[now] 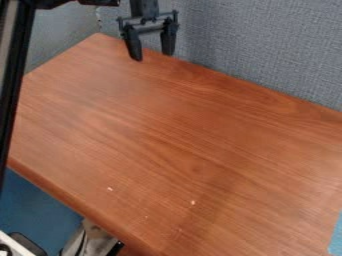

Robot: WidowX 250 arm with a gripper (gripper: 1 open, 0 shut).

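Note:
My gripper [151, 48] hangs at the top of the camera view, above the far left part of the wooden table [174, 150]. Its two black fingers stand apart, with nothing between them. The table top is bare apart from a few tiny pale specks near the front.
A grey fabric partition [267, 50] runs behind the table. A black arm rail [14, 70] stands along the left edge of the view. Blue floor [34, 205] shows below the table's near left edge.

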